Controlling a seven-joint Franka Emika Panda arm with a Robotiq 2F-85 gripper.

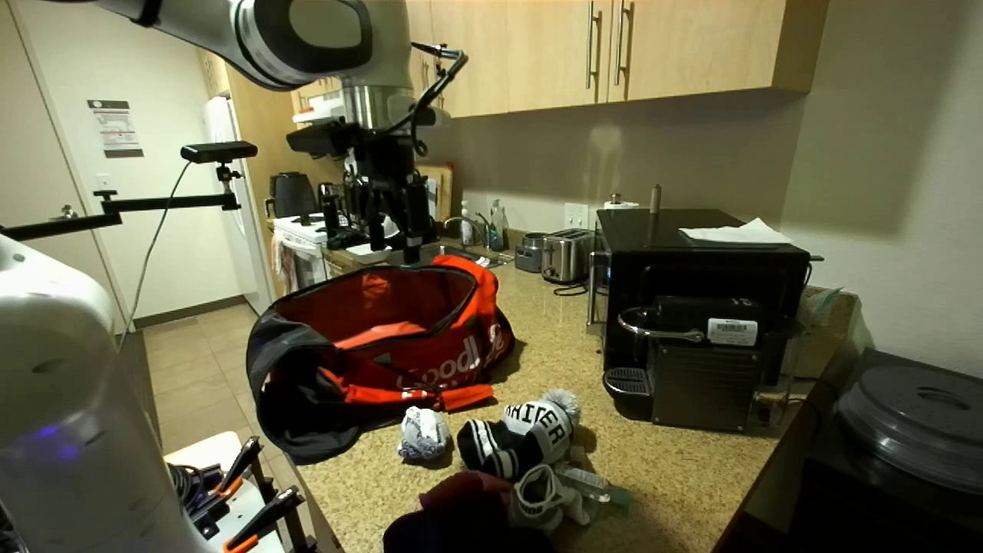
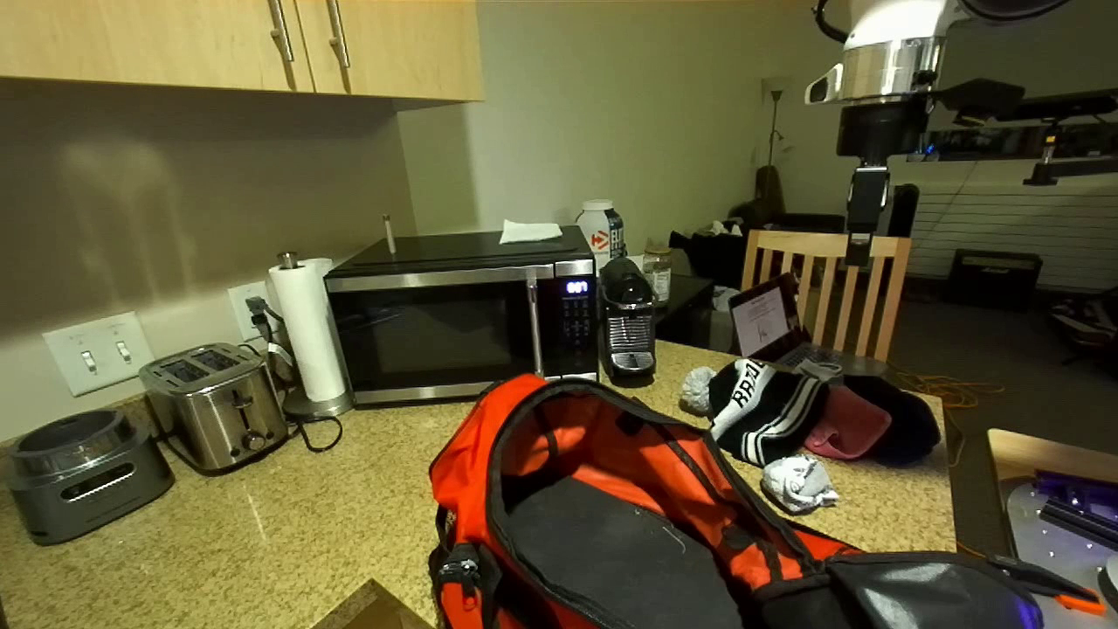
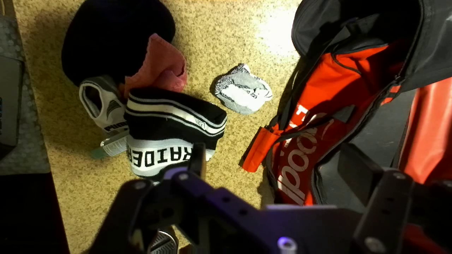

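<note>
My gripper (image 1: 394, 247) hangs empty above the counter, its two fingers well apart; in the wrist view the finger pads (image 3: 358, 173) stand far to either side. An open red and black duffel bag (image 2: 618, 535) lies on the counter, its inside bare where it shows. Beside the bag is a balled grey and white sock (image 3: 242, 90). Further from it lies a black, white and grey pom-pom beanie (image 3: 173, 127), close to a pink cloth (image 3: 165, 67), a dark cap-like item (image 3: 116, 38) and a white and grey Puma item (image 3: 99, 101).
A clear bottle (image 3: 114, 144) lies by the beanie. The microwave (image 2: 451, 325), coffee machine (image 2: 629, 325), paper towel roll (image 2: 309, 330) and toaster (image 2: 215, 404) line the back of the counter. Bare countertop (image 2: 314, 514) lies between the toaster and the bag.
</note>
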